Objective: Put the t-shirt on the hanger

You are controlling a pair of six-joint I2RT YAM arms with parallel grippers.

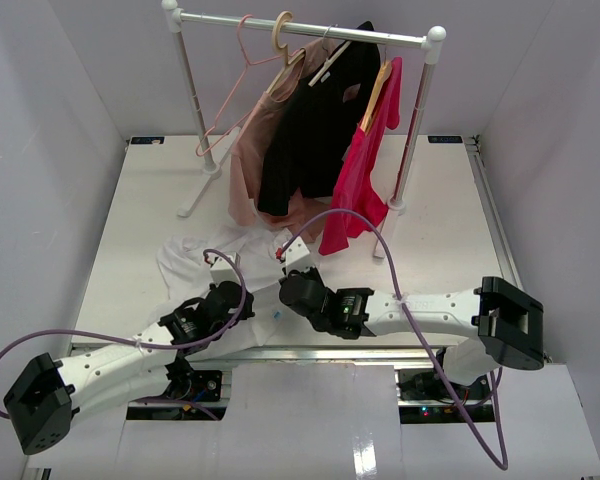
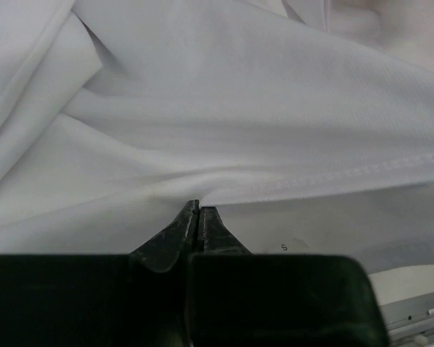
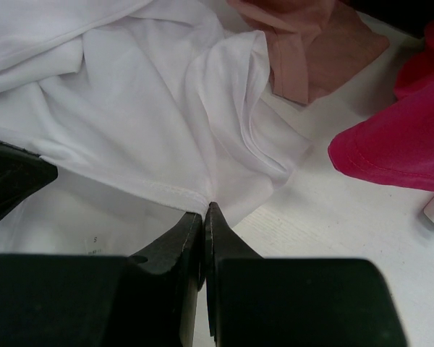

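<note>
A white T-shirt lies crumpled on the table below the clothes rack, filling the left wrist view. My left gripper is shut on a folded edge of it at the lower left of the top view. My right gripper is shut on a hem of the same shirt, pulled taut toward the left in the right wrist view. A pink empty hanger hangs at the left of the rail.
The rack rail carries pale pink, black and red garments. The red one hangs close right of my right gripper. White table is clear at the sides.
</note>
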